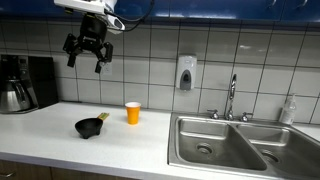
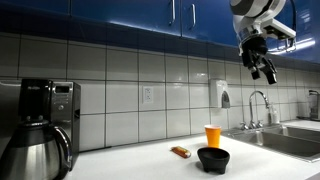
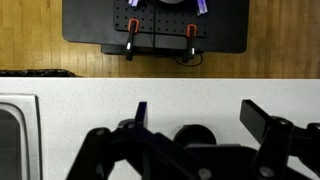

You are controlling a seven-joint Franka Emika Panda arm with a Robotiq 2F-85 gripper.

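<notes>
High above the counter hangs my gripper, fingers pointing down and spread wide, with nothing between them. In the wrist view its two dark fingers stand far apart. A black bowl sits on the white counter below; in the wrist view the bowl shows partly, the gripper body covering some of it. Behind and to the right of it stands an orange cup, upright. A small object with a yellow end lies between bowl and backsplash; in exterior view 2 this object looks brown and orange.
A double sink with a faucet takes up the right side. The coffee maker stands at the other end. Blue cabinets hang overhead. White counter lies clear in front of the cup.
</notes>
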